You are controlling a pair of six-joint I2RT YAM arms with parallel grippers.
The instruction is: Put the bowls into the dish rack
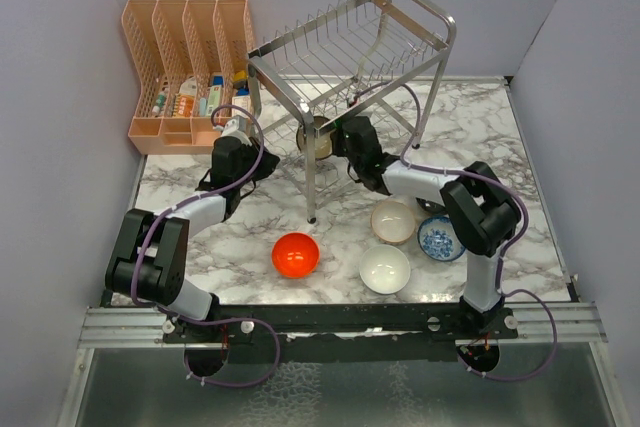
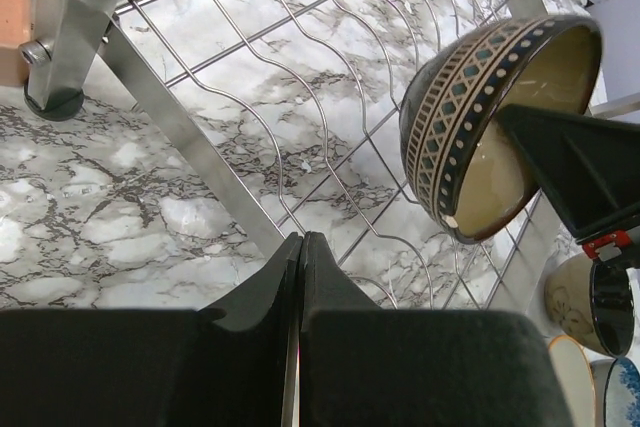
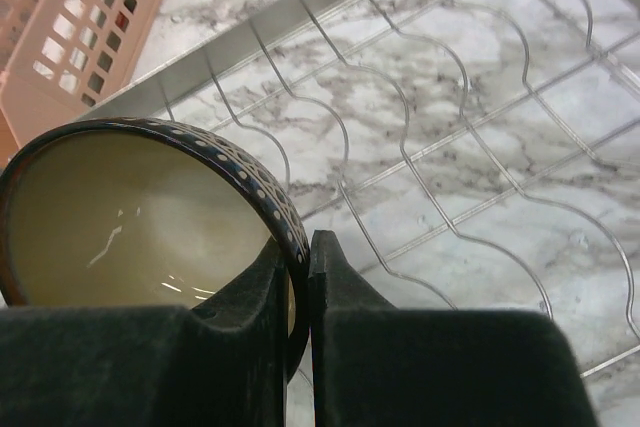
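Note:
A patterned dark-rimmed bowl with tan inside is tilted on its side over the wire lower level of the metal dish rack. My right gripper is shut on its rim. My left gripper is shut, nothing between its fingers, at the rack's left side. Loose on the table are a red bowl, a white bowl, a cream bowl, a blue-patterned bowl and a dark bowl, partly hidden by the right arm.
A salmon divided organizer with small items stands at the back left. The rack's legs and upper level surround my right gripper. Bare marble shows at front left and far right.

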